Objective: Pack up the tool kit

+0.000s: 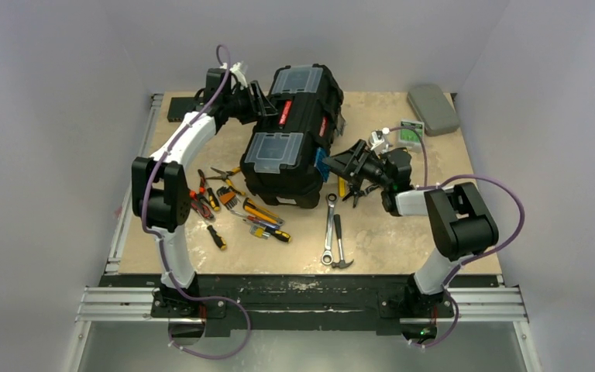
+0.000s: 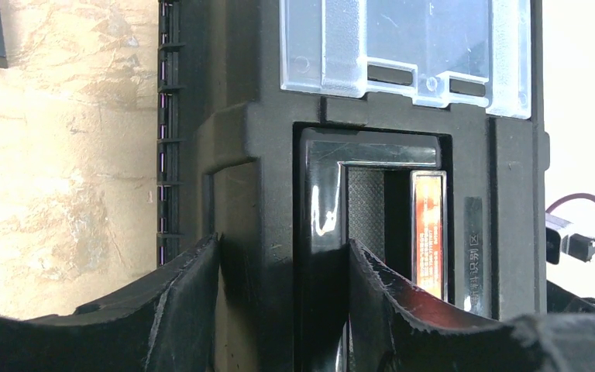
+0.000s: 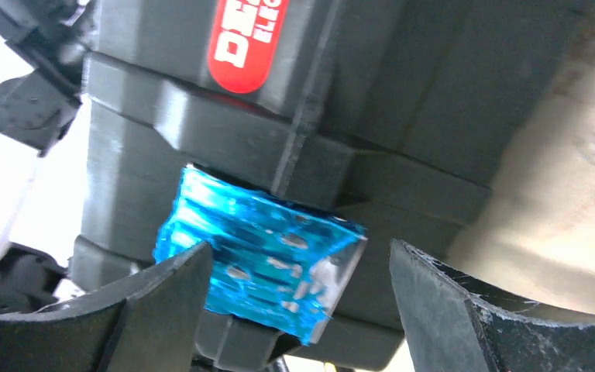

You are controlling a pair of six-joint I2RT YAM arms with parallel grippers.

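The black toolbox (image 1: pixel 287 186) stands closed at the middle of the board, clear organiser lids (image 1: pixel 273 151) on top and a blue latch-side piece (image 3: pixel 256 256) on its right side. My left gripper is at the top's left edge, fingers part open around the black handle region (image 2: pixel 321 194); whether it grips is unclear. My right gripper is open, facing the blue piece, with nothing visibly held.
Loose pliers, screwdrivers and a knife (image 1: pixel 257 209) lie left and front of the box. A wrench (image 1: pixel 329 232) and hammer (image 1: pixel 339 244) lie at front right. A grey case (image 1: pixel 432 108) is at back right.
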